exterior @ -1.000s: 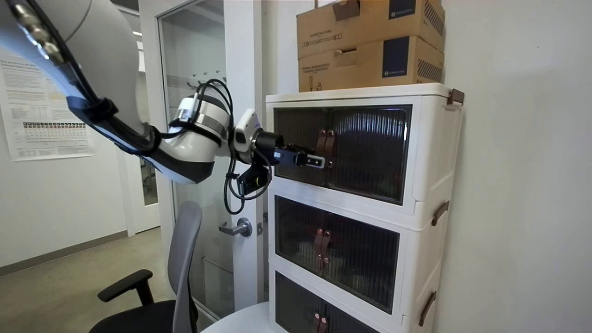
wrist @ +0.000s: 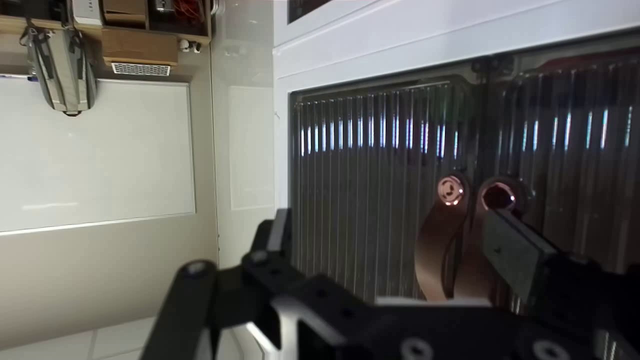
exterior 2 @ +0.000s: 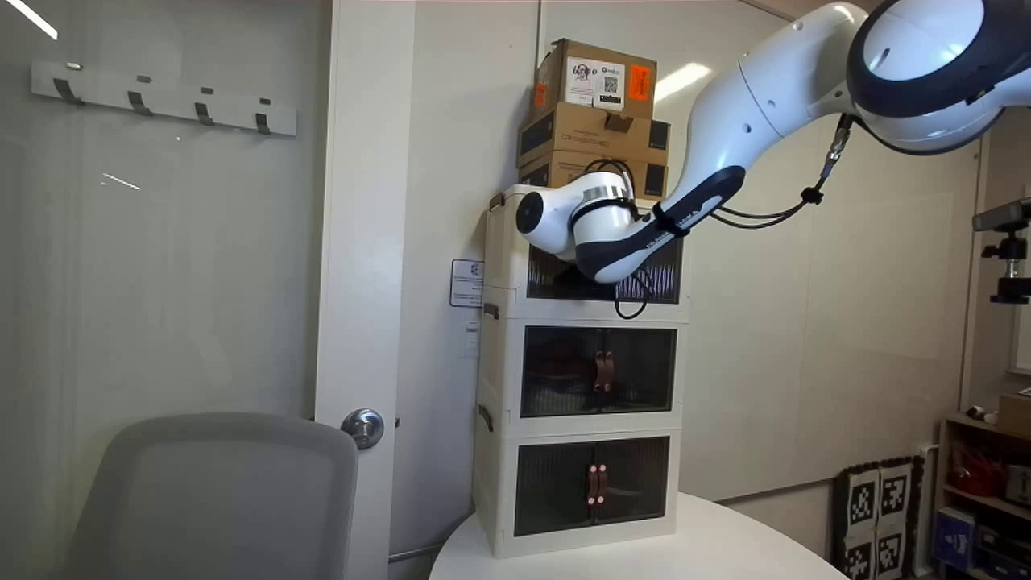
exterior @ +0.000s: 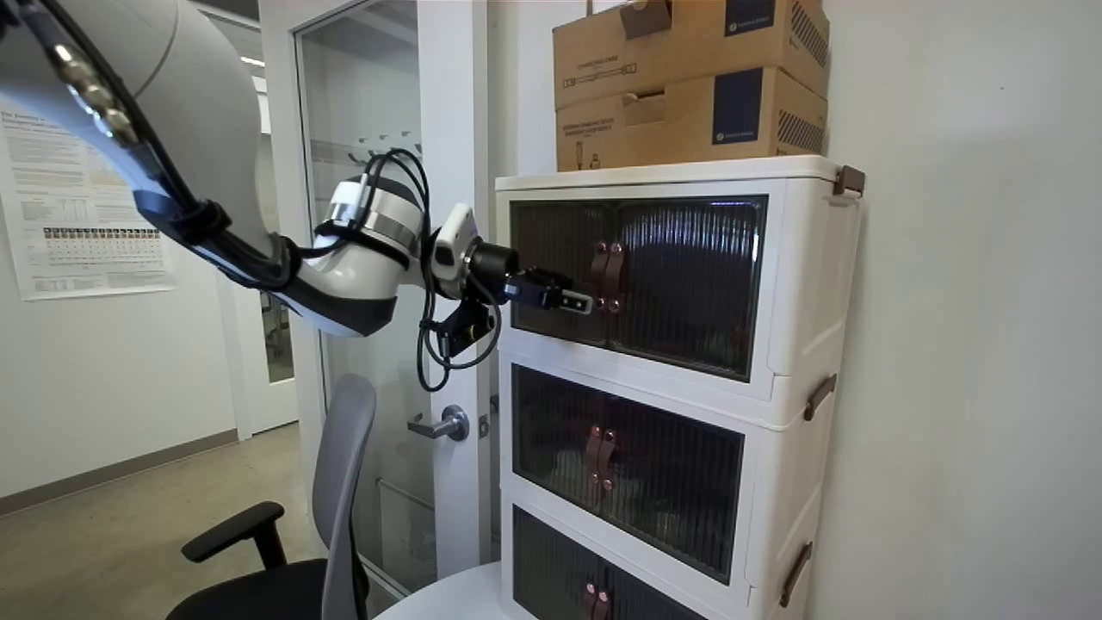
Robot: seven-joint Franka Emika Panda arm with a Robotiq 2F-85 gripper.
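Observation:
The top unit of a white cabinet has two dark ribbed doors, both shut, with paired brown strap handles at the middle. My gripper is in front of these doors, close to the straps' lower ends. The wrist view is upside down; there my gripper is open, its fingers wide apart. One strap handle appears between them. The right-hand finger overlaps the other strap, with a copper rivet just beyond its tip. Whether finger and strap touch, I cannot tell. The arm hides the gripper in exterior view 2.
Two similar units stand below, their doors shut, on a round white table. Cardboard boxes sit on top. A chair and glass door are at the left. Open space lies right of the cabinet in exterior view 2.
My gripper has shifted slightly left in exterior view 1, uncovering more of the straps' lower ends. The cabinet doors have not moved.

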